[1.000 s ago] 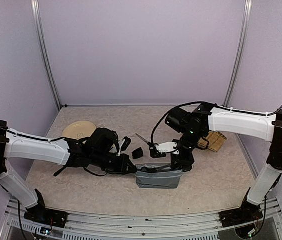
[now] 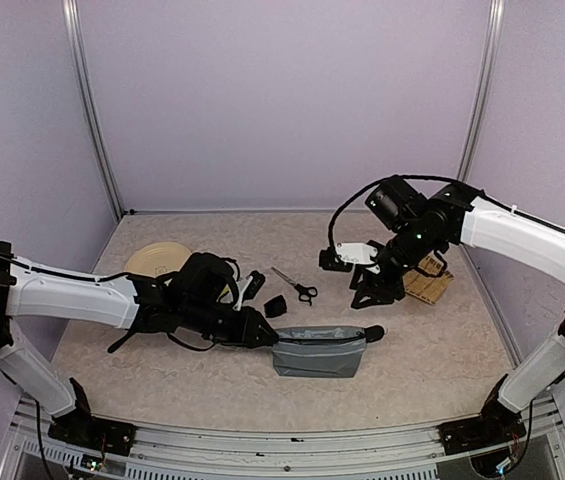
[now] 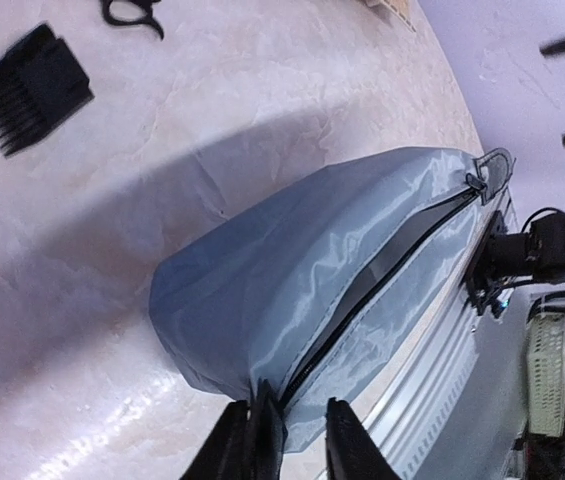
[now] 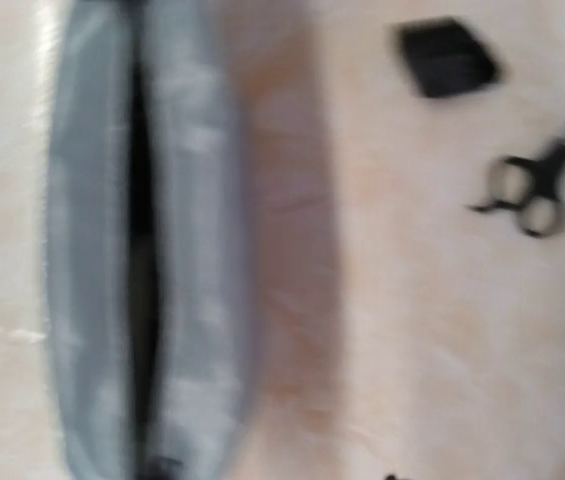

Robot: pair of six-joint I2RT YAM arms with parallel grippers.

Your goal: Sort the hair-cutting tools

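Observation:
The grey zip pouch (image 2: 316, 362) lies near the front middle, its zip slot partly open. At its left end my left gripper has its fingers apart around a black end tab (image 3: 265, 425), with a gap visible on both sides. My right gripper (image 2: 374, 300) hangs above and behind the pouch's right end, open and empty; its fingertips barely enter the right wrist view. Behind the pouch lie a black comb guard (image 3: 34, 88) and scissors with black handles (image 4: 534, 187). What the pouch contains is hidden.
A round beige plate (image 2: 158, 259) sits at the back left, partly behind the left arm. A tan woven basket lies beyond the right gripper. The table's back middle and front corners are clear.
My right gripper has lifted from the pouch's right end and moved back and to the right. The pouch's opening looks narrower. In the top view the left arm has hardly moved.

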